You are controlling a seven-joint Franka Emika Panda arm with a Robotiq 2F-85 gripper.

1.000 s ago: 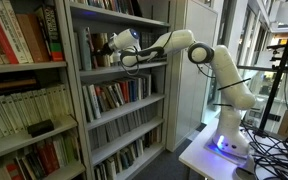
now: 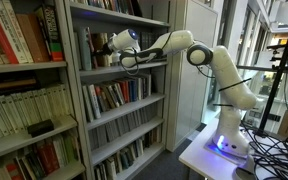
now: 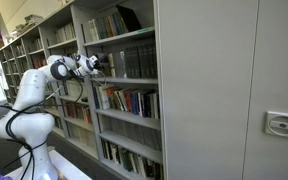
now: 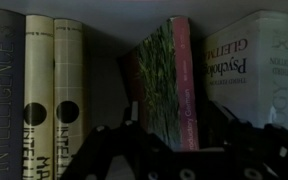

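A book with a pink spine and a green, grassy cover [image 4: 167, 85] stands slightly tilted in the middle of the wrist view. The dark fingers of my gripper reach to either side of its lower part. It is too dark to tell whether they touch the book or how far apart they are. In the first exterior view my gripper [image 2: 105, 49] is at an upper shelf of the bookcase, its fingertips hard to make out. From the other side, the arm's end [image 3: 92, 68] also reaches that shelf.
To the left in the wrist view stand two pale books [image 4: 68, 90] and a dark one [image 4: 1, 90]; a gap separates them from the pink-spined book. A white psychology book [image 4: 254, 65] leans close on the right. Shelf boards [image 2: 120, 113] lie below the arm.
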